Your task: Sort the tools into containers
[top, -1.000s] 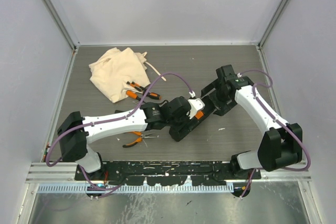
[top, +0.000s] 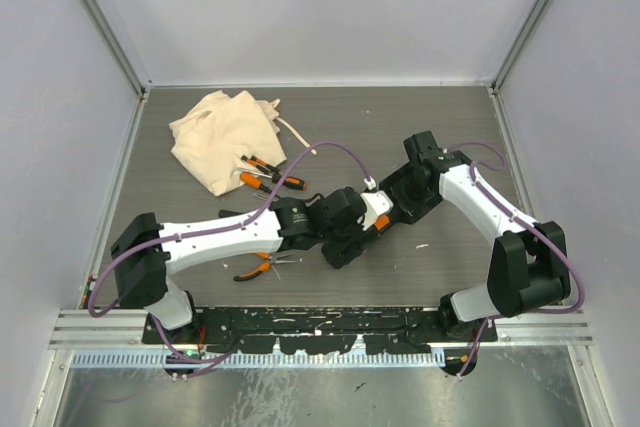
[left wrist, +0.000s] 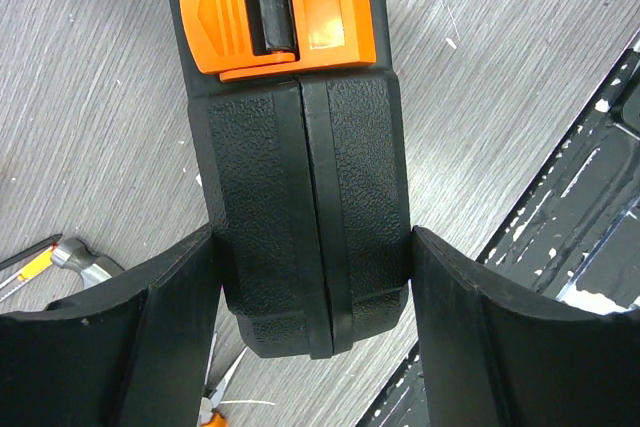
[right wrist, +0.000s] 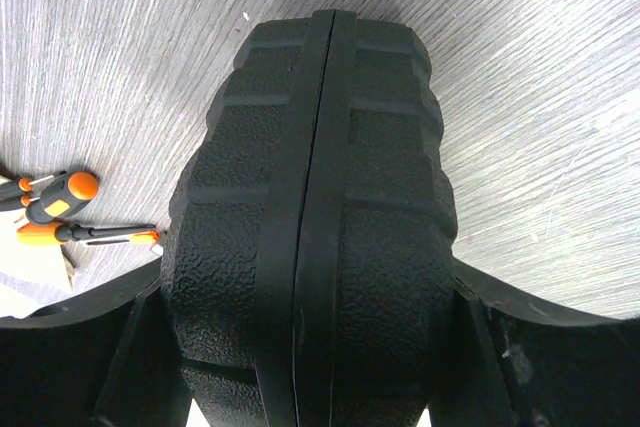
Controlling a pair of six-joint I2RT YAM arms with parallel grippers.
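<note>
A black case with an orange latch (left wrist: 325, 7) fills the left wrist view, its textured end between the fingers of my left gripper; whether they grip firmly is hard to tell. In the right wrist view my right gripper is shut on the black case (right wrist: 385, 167). From above, both grippers are at the case, right of centre. Screwdrivers (right wrist: 70, 231) (top: 258, 180) lie by the cloth, and orange-handled pliers (top: 255, 272) lie lower, beside the left arm. A hammer (left wrist: 85, 262) shows in the left wrist view.
A cream cloth (top: 215, 137) lies at the back left. The table (top: 360, 117) is clear at the back middle and front right. White walls enclose three sides.
My right arm has come slightly down onto the case since a second ago. The left arm has shifted very little.
</note>
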